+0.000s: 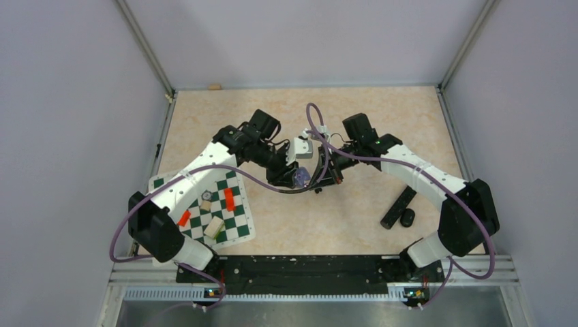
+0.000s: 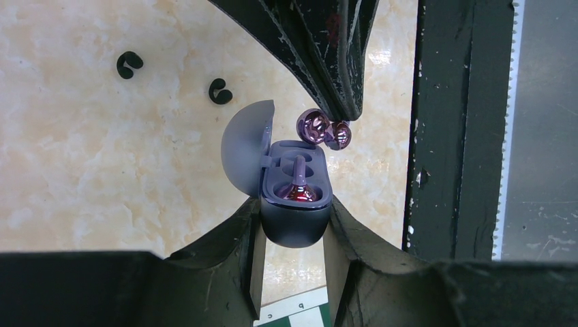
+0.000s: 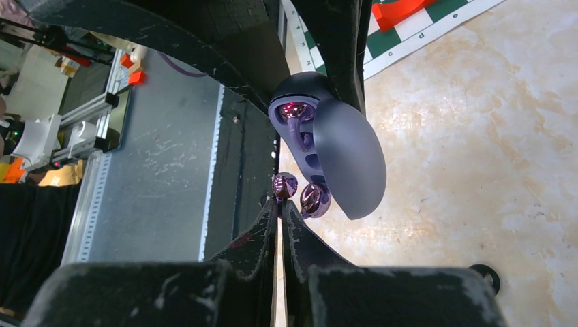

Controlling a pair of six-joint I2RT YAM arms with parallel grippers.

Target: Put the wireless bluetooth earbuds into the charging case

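Note:
The lilac-grey charging case [image 2: 296,221] is held in the air, its lid [image 2: 244,146] hinged open, with my left gripper shut around its end. One purple metallic earbud [image 2: 300,191] sits in the case's well at the gripped end, its thin band facing up. The other earbud [image 3: 315,199] is pinched by its narrow part at the tips of my right gripper, which is shut. In the left wrist view this earbud is close beside the case's far end, outside the wells. Whether it touches the rim cannot be told.
Two small black curled pieces [image 2: 129,65] lie on the marbled table. A green checkered board [image 1: 242,228] with blocks is at left; a black bar [image 1: 398,207] and a dark oval object [image 1: 407,217] are at right. A white bracket sits on my left gripper.

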